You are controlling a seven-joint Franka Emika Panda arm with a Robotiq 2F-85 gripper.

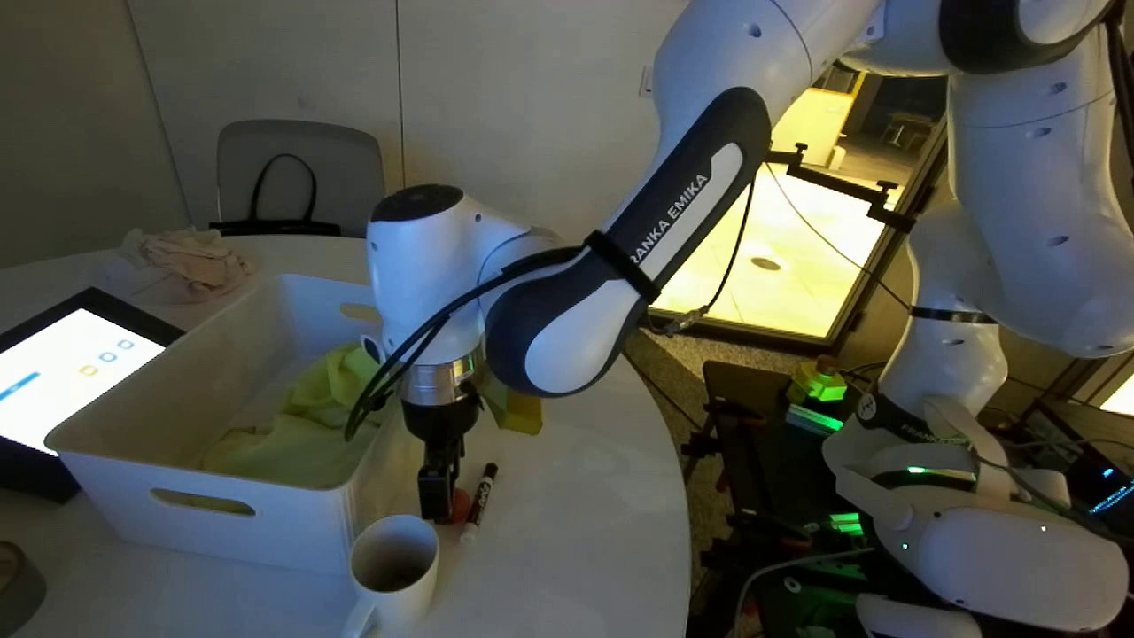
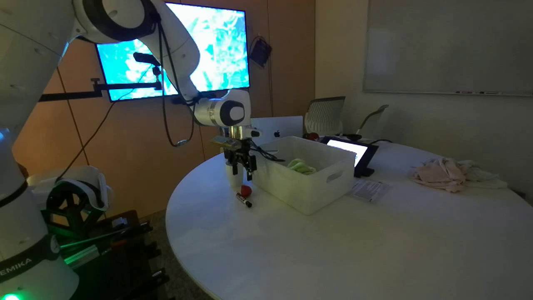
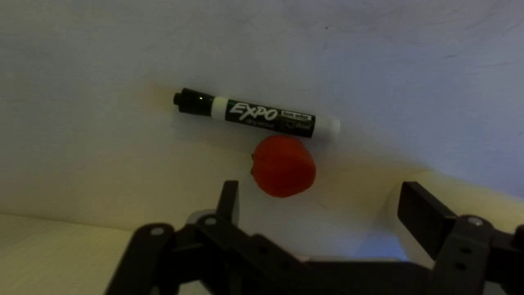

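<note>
A round red object rests on the white table, close alongside a black Expo marker in the wrist view. Both also show in exterior view 2, the red ball-like thing just behind the marker. My gripper is open, fingers wide apart, with nothing held. From exterior view 1 the gripper points down beside the red object and partly hides it. In exterior view 2 the fingertips look higher than the red object.
A white bin holding a yellow-green cloth stands right beside the gripper. A white mug is close by on the other side. The table right of the marker is clear. A lit tablet sits beyond the bin.
</note>
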